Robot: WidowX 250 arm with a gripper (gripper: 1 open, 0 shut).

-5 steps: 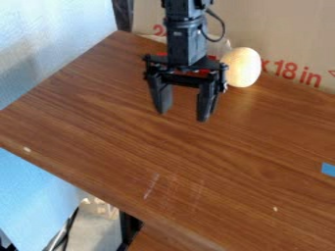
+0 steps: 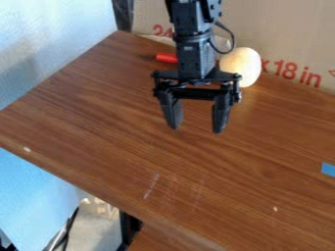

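Observation:
My black gripper hangs over the upper middle of the wooden table, its two fingers apart with nothing visible between them. Behind it, to the right, stands a pale rounded object, partly hidden by the gripper. A red object lies behind the arm at the back, also partly covered.
A cardboard box with red lettering backs the table. A blue tape piece is at the right. The front and left of the tabletop are clear, with the table's left edge dropping away beside a light blue textured surface.
My gripper has moved toward the front of the table and slightly right, uncovering more of the red object behind it. The objects appear unmoved.

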